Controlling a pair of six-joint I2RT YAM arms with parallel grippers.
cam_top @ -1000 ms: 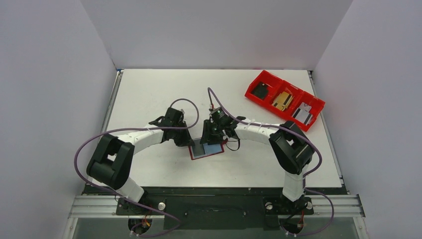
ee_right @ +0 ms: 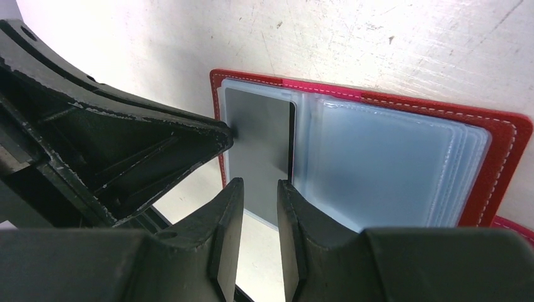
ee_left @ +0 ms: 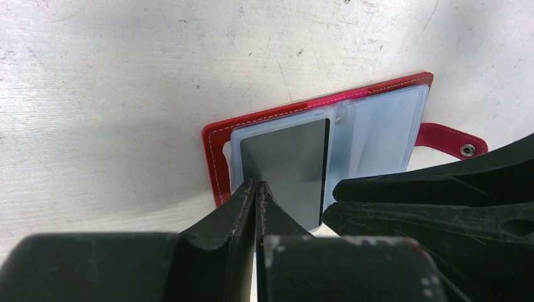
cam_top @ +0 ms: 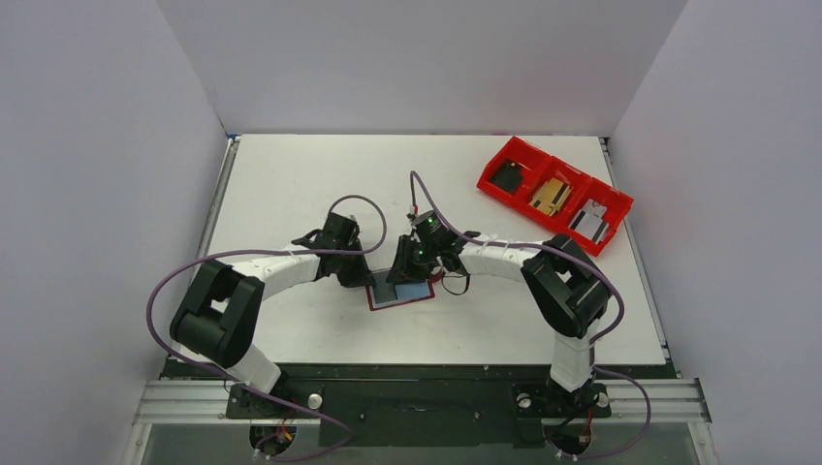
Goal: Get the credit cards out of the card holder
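Note:
The red card holder (cam_top: 401, 305) lies open on the white table, its clear bluish sleeves spread. One sleeve holds a dark grey card (ee_left: 291, 165), whose dark edge shows at the sleeve's opening. The other sleeve (ee_right: 390, 165) looks pale blue, with no card visible in it. My left gripper is shut, its tips over the card's left part with nothing seen between them. Above the card's opening edge my right gripper is part open, a narrow empty gap between its fingertips. Whether either gripper touches the card cannot be told.
A red tray (cam_top: 628, 201) with three compartments stands at the back right, holding dark, yellow-gold and whitish-grey cards. A strap with a metal snap (ee_left: 467, 150) sticks out from the holder. The table's left and front areas are free.
Over the last second the holder has shifted very slightly left. My right gripper has moved slightly towards the front, and the left has dipped a little.

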